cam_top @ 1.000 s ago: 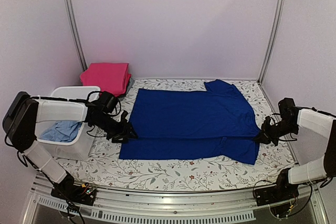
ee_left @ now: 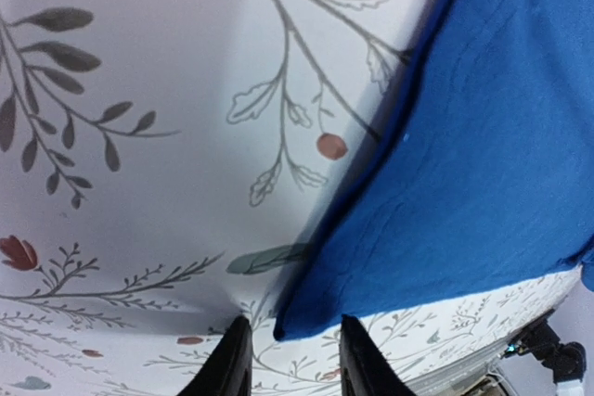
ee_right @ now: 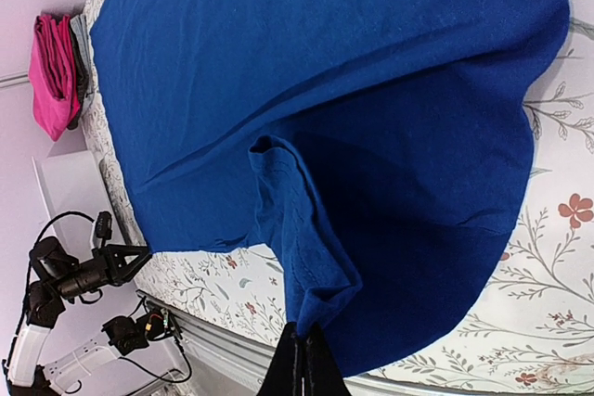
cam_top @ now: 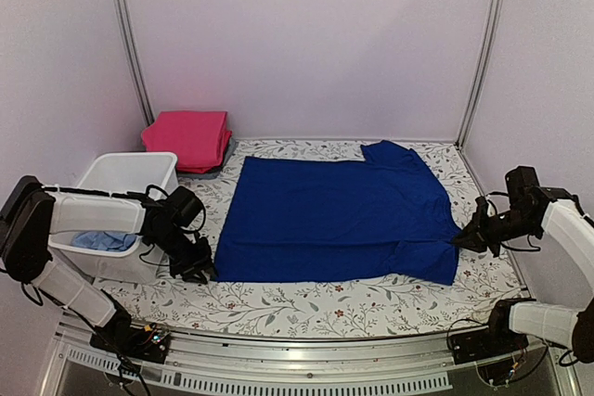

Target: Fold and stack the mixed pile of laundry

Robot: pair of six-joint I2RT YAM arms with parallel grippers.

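Note:
A blue garment [cam_top: 325, 201] lies spread over the middle of the table, with a long crease across its lower part and one sleeve sticking up at the back right. At its front left corner is my left gripper, fingers [ee_left: 232, 359] parted and the garment's corner reaching into the gap. On the right side, my right gripper is shut on a raised fold of the same garment [ee_right: 297, 238]. Its fingertips are partly hidden by the cloth.
At the back left, a folded pink item [cam_top: 188, 139] rests on a grey one [cam_top: 206, 173]. A white basket [cam_top: 139, 173] with light blue cloth [cam_top: 105, 240] inside stands under the left arm. The patterned tabletop [cam_top: 288, 308] is bare along the front.
My left gripper has moved from over the garment forward to its front left corner. My right gripper has drawn back and lifted the fold slightly.

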